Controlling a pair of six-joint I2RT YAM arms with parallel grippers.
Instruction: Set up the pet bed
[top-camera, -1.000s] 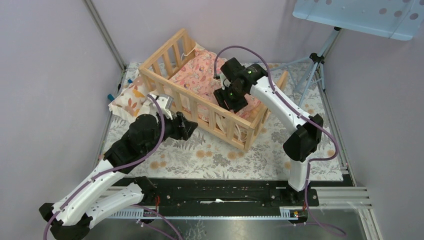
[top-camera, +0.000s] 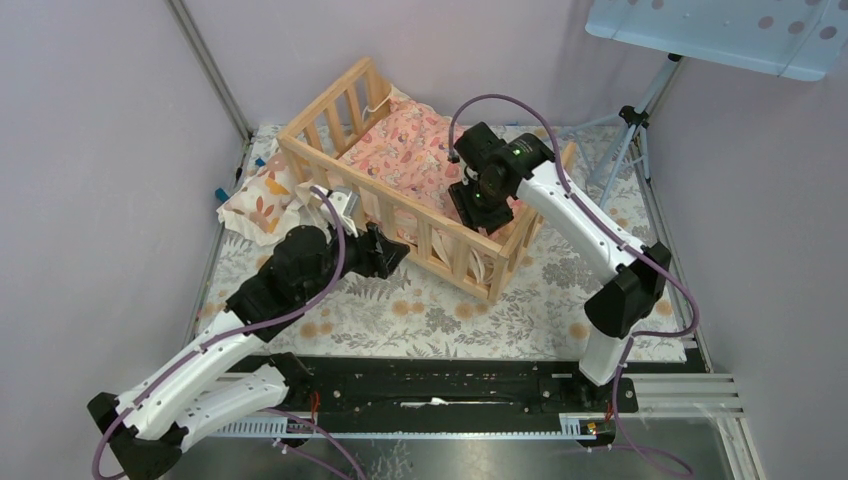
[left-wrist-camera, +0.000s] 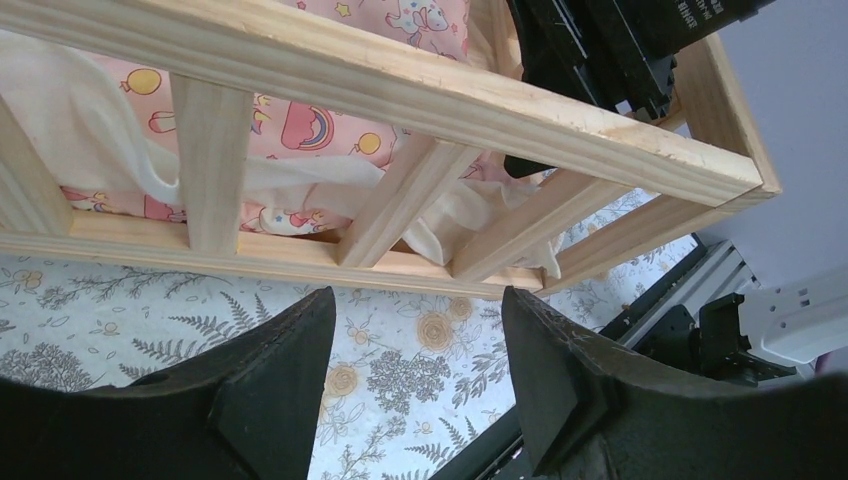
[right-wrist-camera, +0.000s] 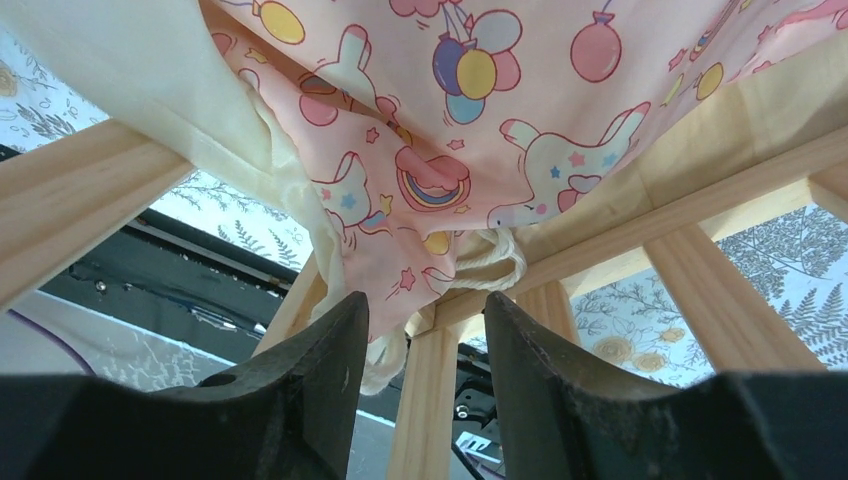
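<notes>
A wooden slatted pet bed (top-camera: 447, 214) stands at an angle on the floral cloth, a pink patterned pad (top-camera: 405, 150) lying inside it. In the right wrist view, a corner of the pad (right-wrist-camera: 410, 190) lies rumpled, with cream edging and a white cord (right-wrist-camera: 505, 265) by the bed's corner. My right gripper is over this corner, its fingers apart and nothing clearly gripped. Outside the long front rail, my left gripper stands open and empty, with only floral cloth showing between its fingers. A white pillow with orange leaves (top-camera: 262, 202) lies beyond the bed's left side.
The bed's top rail (left-wrist-camera: 440, 95) and slats stand close in front of my left gripper. A light-blue stand (top-camera: 632, 120) is at the back right. Floral cloth (top-camera: 440, 325) in front of the bed is clear.
My right gripper has moved right along the bed toward its near right end. The left gripper has shifted slightly to the right. Bed and pillow stay put.
</notes>
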